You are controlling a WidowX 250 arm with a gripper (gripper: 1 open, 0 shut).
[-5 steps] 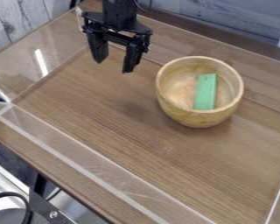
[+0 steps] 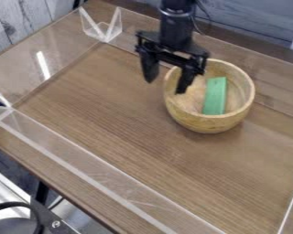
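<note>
My gripper [image 2: 168, 66] hangs open at the top centre, its dark fingers just over the rear left part of a round tan bowl [image 2: 192, 116]; the arm is blurred. Inside the bowl, on its right side, lies a green block [image 2: 215, 95]. Whether the fingers touch the bowl cannot be told.
The wooden table [image 2: 100, 137] is clear to the left, front and right of the bowl. Clear plastic pieces [image 2: 102, 27] stand at the back left, and transparent strips run along the left edge. A dark cable loops at the bottom left corner.
My gripper has moved right from the upper middle-left to over the bowl's rear. The bowl and green block look unchanged.
</note>
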